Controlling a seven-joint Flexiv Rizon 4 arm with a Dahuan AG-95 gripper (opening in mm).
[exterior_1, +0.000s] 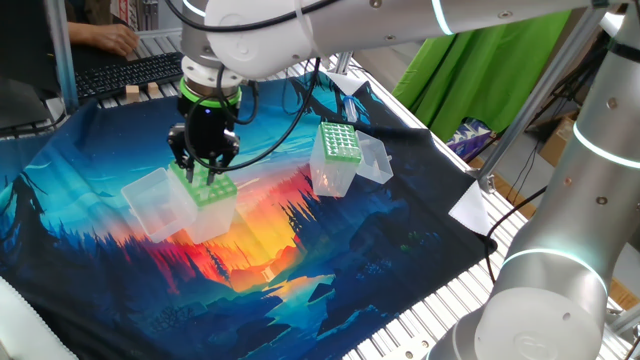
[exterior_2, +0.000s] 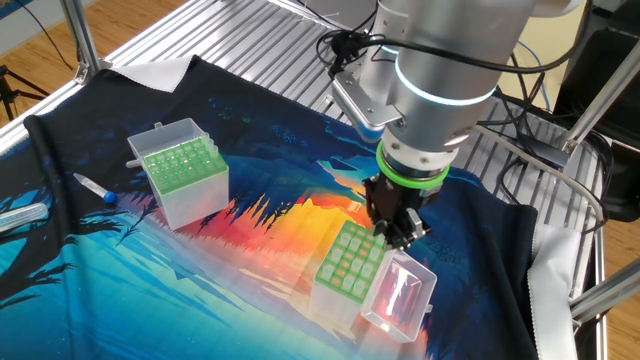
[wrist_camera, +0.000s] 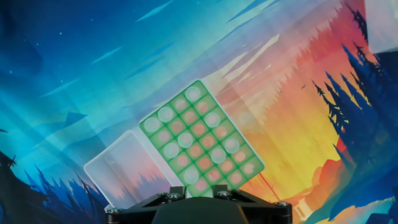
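Note:
My gripper (exterior_1: 203, 180) hangs over a translucent tip box (exterior_1: 208, 218) with a green grid top, its fingertips slightly apart and nothing visible between them. In exterior view 2 the gripper (exterior_2: 404, 238) is just above the edge of this box's green grid (exterior_2: 352, 258), by the hinged lid. From the wrist, the grid (wrist_camera: 200, 132) shows some cells with pale round tips and others looking empty. The fingertips overlap its lower corner in that view; whether they touch it cannot be told. The clear lid (wrist_camera: 132, 168) lies open beside the box.
A second tip box (exterior_1: 335, 165) with green grid and open lid (exterior_1: 374, 157) stands apart on the printed cloth. A blue-ended pen (exterior_2: 95, 188) lies near it. The cloth's front area is clear. A keyboard (exterior_1: 130, 75) and a person's hand (exterior_1: 108, 38) are at the back left.

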